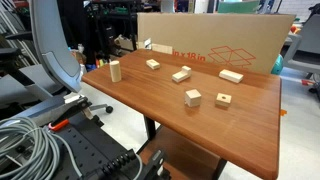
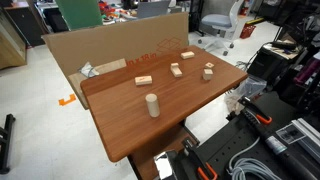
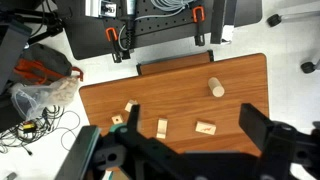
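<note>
On the brown wooden table (image 1: 150, 98) lie several small pale wooden pieces. An upright cylinder (image 2: 153, 105) stands apart from the rest; in exterior view 1 the same cylinder (image 1: 115, 71) is at the table's left. Flat blocks (image 1: 231, 76) lie along the back, with a cube (image 1: 193, 98) and a block with a dark spot (image 1: 223, 101) nearer the front. In the wrist view my gripper hangs high above the table, open, its dark fingers wide apart. Nothing is between them; the cylinder (image 3: 216, 88) and an oblong block (image 3: 205, 128) lie far below.
A tall cardboard sheet (image 2: 120, 48) stands behind the table. Coiled cable (image 1: 35, 150) and a dark base with red-orange clamps (image 3: 112, 35) lie on the robot's side. Much of the tabletop between the blocks is bare.
</note>
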